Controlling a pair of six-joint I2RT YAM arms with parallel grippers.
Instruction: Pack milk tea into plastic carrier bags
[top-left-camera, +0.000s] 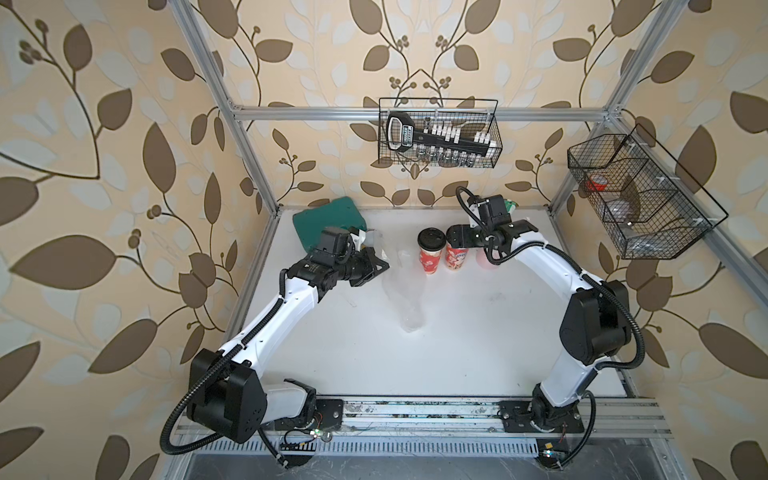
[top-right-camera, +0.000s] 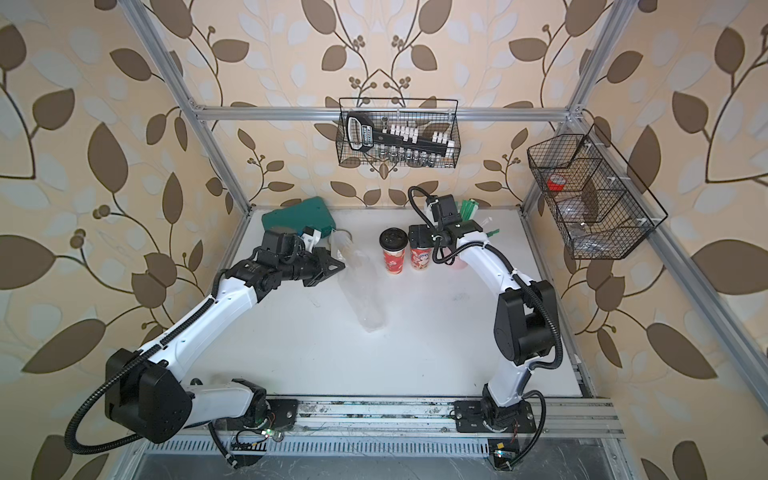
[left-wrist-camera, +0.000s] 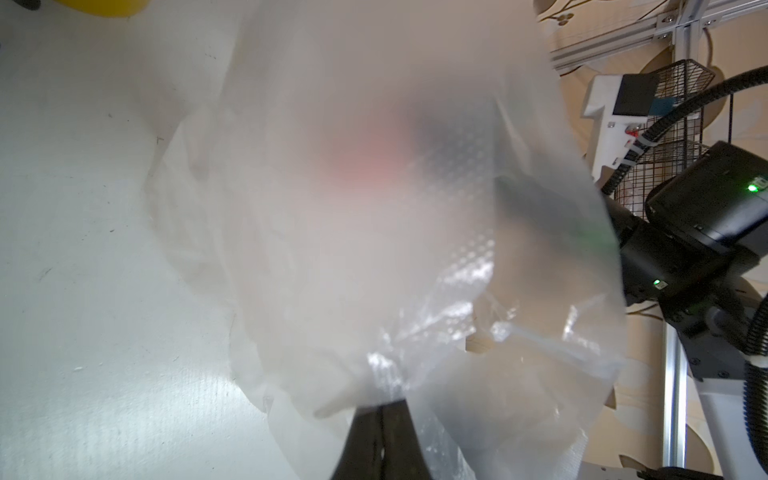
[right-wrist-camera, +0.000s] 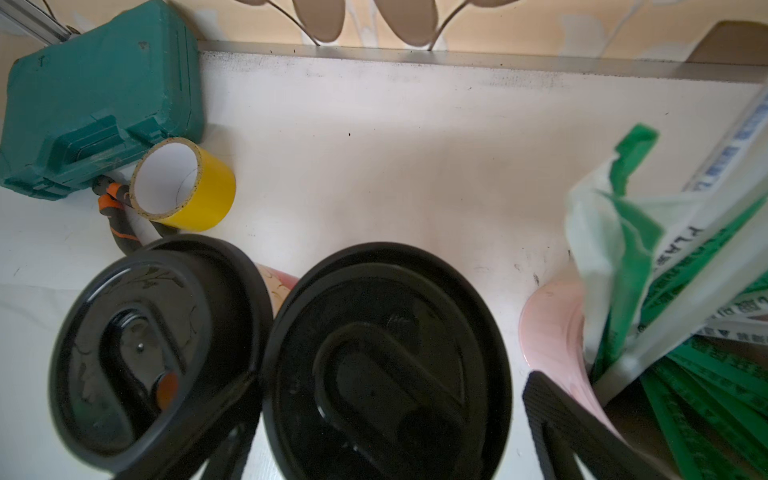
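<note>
A clear plastic bag (top-left-camera: 406, 292) hangs from my left gripper, which is shut on its film; in the left wrist view the bag fills the middle and blurs what lies behind. Two red milk tea cups stand upright side by side at the back of the table: the left cup (top-left-camera: 430, 254) and the right cup (top-left-camera: 455, 257), both with black lids. My right gripper is open, its fingers (right-wrist-camera: 560, 416) on either side of the right cup's lid (right-wrist-camera: 384, 360). Whether the fingers touch that cup cannot be told.
Close by the right finger stands a pink holder (right-wrist-camera: 552, 320) of wrapped straws. A green case (top-left-camera: 329, 222), yellow tape roll (right-wrist-camera: 196, 188) and pliers (right-wrist-camera: 117, 216) lie at the back left. The front of the white table (top-left-camera: 480, 352) is clear.
</note>
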